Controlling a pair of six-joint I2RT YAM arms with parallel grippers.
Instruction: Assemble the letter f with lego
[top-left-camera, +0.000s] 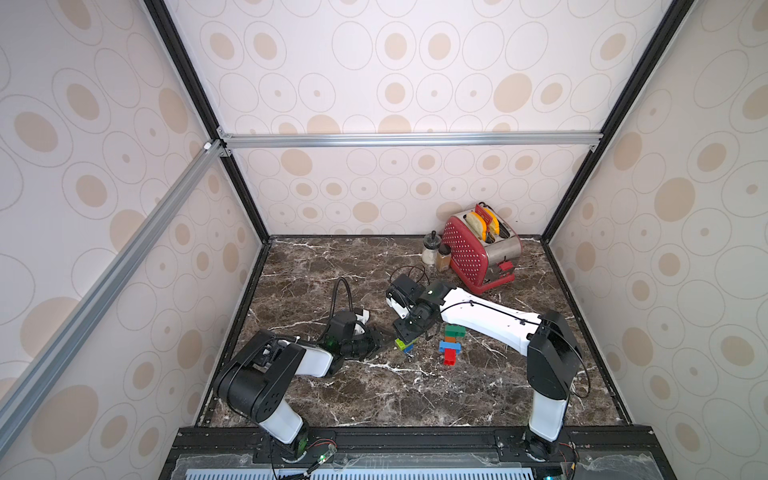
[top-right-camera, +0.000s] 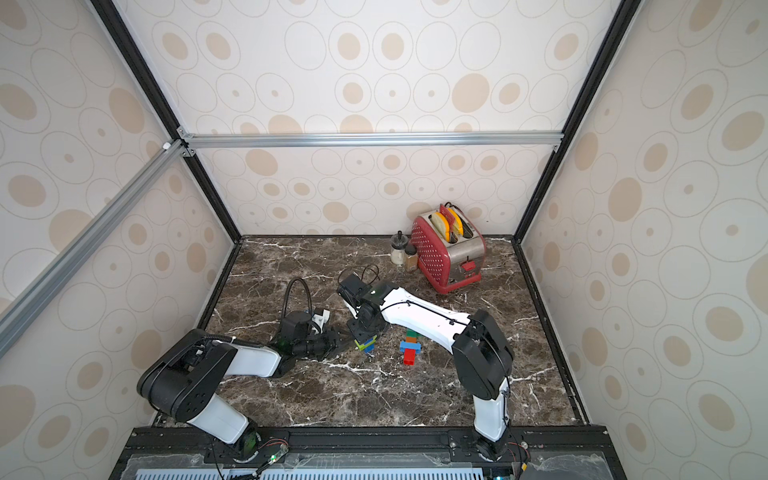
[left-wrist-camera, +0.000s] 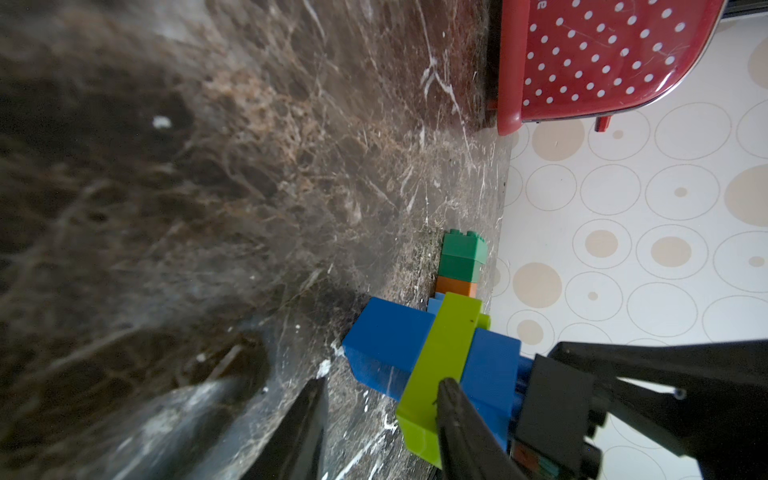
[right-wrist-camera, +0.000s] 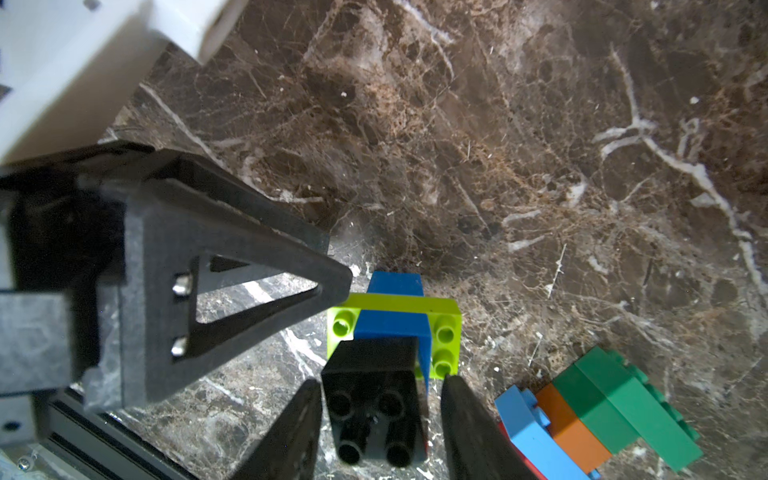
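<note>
In the right wrist view, my right gripper is shut on a black brick (right-wrist-camera: 372, 360). That brick adjoins a blue brick (right-wrist-camera: 392, 324), seated across a lime-green brick (right-wrist-camera: 445, 328); another blue brick (right-wrist-camera: 395, 282) shows on the lime brick's far side. My left gripper is at one end of the lime brick, one finger (left-wrist-camera: 464, 424) overlapping it in the left wrist view. Whether its fingers grip the lime brick or merely touch it, I cannot tell. The second blue brick (left-wrist-camera: 388, 344) sits just ahead of the left fingertips.
Right of the grippers lies a group of bricks: green (top-left-camera: 454, 330), light blue (top-left-camera: 449, 347) and red (top-left-camera: 449, 358), plus an orange one (right-wrist-camera: 573, 428). A red toaster (top-left-camera: 480, 252) and two shakers (top-left-camera: 432, 248) stand at the back. The front table is bare.
</note>
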